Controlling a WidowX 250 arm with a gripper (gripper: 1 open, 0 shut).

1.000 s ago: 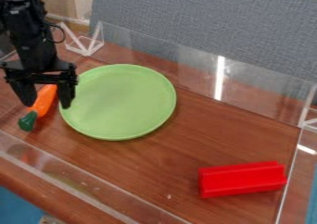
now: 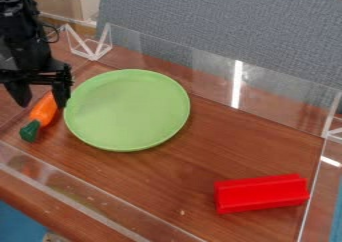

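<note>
My black gripper (image 2: 38, 88) hangs open at the upper left, over the tail of an orange carrot with a green top (image 2: 42, 114), which lies slanted on the wooden table just left of a round green plate (image 2: 127, 110). The gripper's body hides part of the table behind it, and I see nothing held between its fingers. A red block (image 2: 261, 193) lies at the right front of the table.
Clear plastic walls (image 2: 274, 100) edge the table, with white brackets (image 2: 87, 46) at the corners. A cardboard box (image 2: 64, 1) stands behind at the upper left. The table's middle front is bare.
Over the last second my gripper has moved left, away from the plate's edge and toward the table's left side. The carrot, plate and red block have stayed where they were.
</note>
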